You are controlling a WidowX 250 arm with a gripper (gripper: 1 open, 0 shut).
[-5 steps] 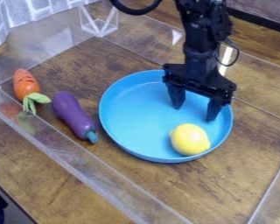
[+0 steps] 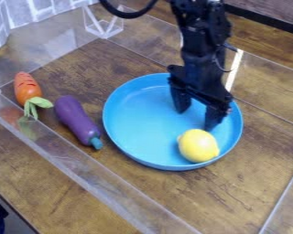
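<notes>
The black robot gripper [image 2: 198, 97] reaches down from the top into the back right of the blue plate [image 2: 143, 123], its two dark fingers low over the plate's surface. Whether anything is between them is hard to tell. A yellow lemon-like toy [image 2: 198, 144] lies at the front right of the plate, just in front of the fingers and apart from them.
Left of the plate lie a purple eggplant [image 2: 73, 117] and, farther left, an orange carrot [image 2: 27, 90] with green leaves. Clear plastic walls run along the front left and back. Bare wooden table [image 2: 100, 183] shows at front and right.
The gripper has turned slightly and its fingers appear a little closer together from this view. The plate, lemon, eggplant and carrot have not moved.
</notes>
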